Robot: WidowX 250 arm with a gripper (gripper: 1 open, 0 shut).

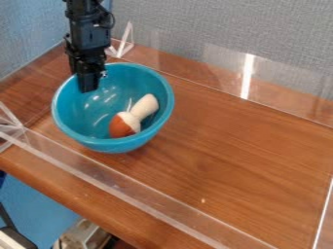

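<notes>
A teal plastic bowl (pixel 93 125) sits at the left of the wooden table. Inside it, on its right side, lies a white toy with an orange-red end (pixel 142 109), shaped like a mushroom or carrot piece. My black gripper (pixel 89 80) reaches down from the top left to the bowl's back-left rim and is shut on that rim; the fingertips are partly hidden and dark.
The wooden tabletop (pixel 240 165) is bare to the right of the bowl. Clear plastic edging runs along the back and front edges, with grey and blue walls behind and at the left. White brackets (pixel 123 43) stand at the back-left corner.
</notes>
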